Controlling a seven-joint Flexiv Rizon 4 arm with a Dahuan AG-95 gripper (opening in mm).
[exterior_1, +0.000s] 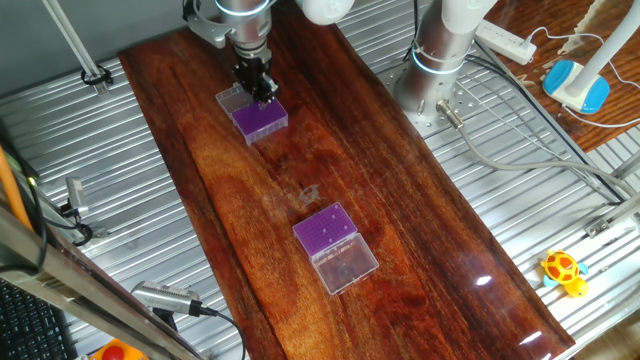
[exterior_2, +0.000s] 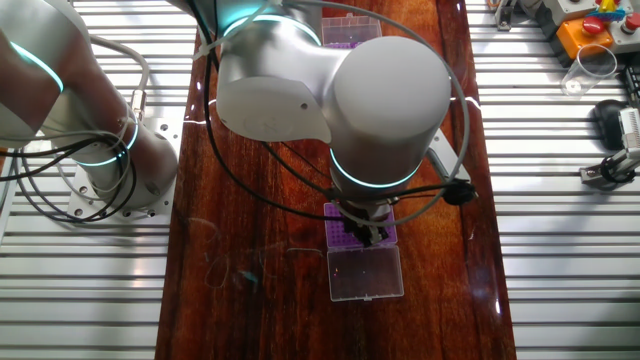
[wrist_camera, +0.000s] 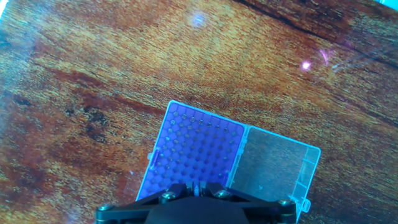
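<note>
In exterior view 1 my gripper hangs over the far open box, above its purple perforated rack. The clear lid lies folded back beside that rack. From the wrist, the rack shows rows of round holes, its near edge hidden behind my gripper. The black fingertips stand close together there; whether something thin sits between them cannot be made out. Exterior view 2 shows the same rack partly covered by the arm, with the clear lid open towards the near side.
A second open box stands farther along the brown board, its purple rack bearing a few small pale spots and its clear lid folded out. Bare wood lies between the boxes. The robot's base stands at the board's edge.
</note>
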